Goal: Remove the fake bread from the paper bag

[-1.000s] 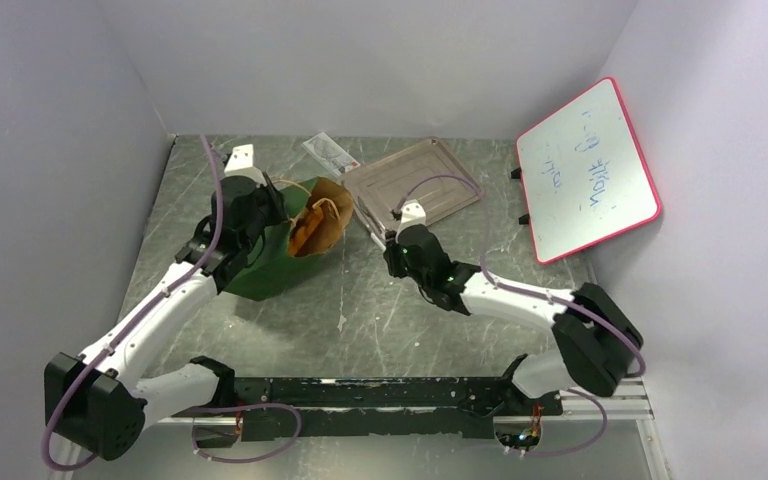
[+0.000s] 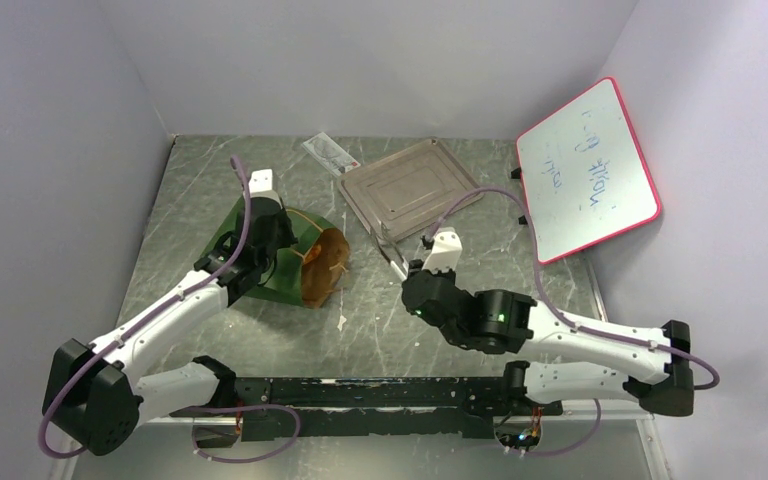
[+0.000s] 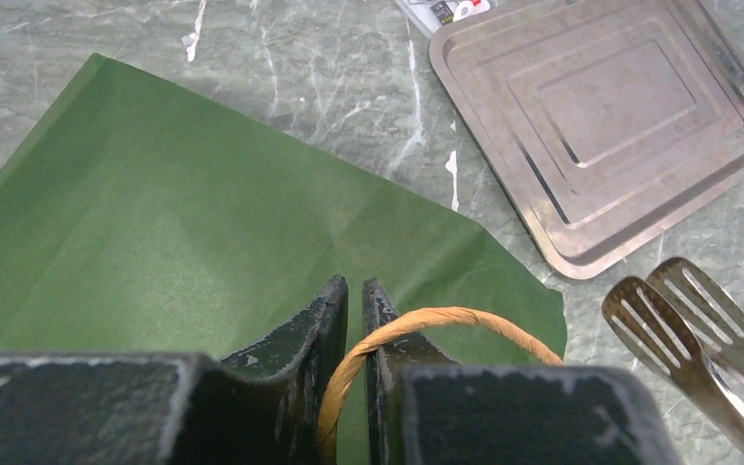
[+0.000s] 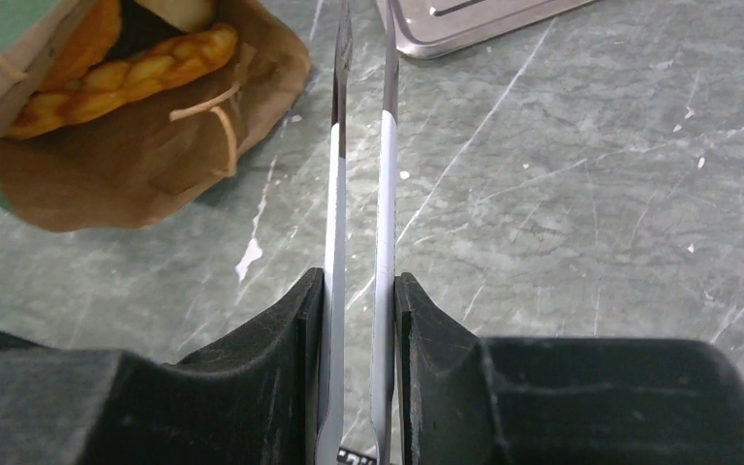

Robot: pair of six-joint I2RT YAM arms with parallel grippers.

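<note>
The green paper bag (image 3: 184,203) lies at the left of the table, its brown mouth (image 2: 325,280) facing right. Braided fake bread (image 4: 126,77) shows inside the mouth, with other bread pieces behind it. My left gripper is above the bag, shut on its twisted rope handle (image 3: 465,315). My right gripper is shut on metal tongs (image 3: 707,358), whose slotted heads hang right of the bag, apart from the bread.
A metal tray (image 2: 410,185) lies at the back, beside a clear packet (image 2: 330,152). A whiteboard (image 2: 585,170) stands at the right. Bare table lies at the front centre.
My left gripper has come toward the front and right, and the bag sits lower and more toward the front. My right arm has moved right and toward the front with the tongs.
</note>
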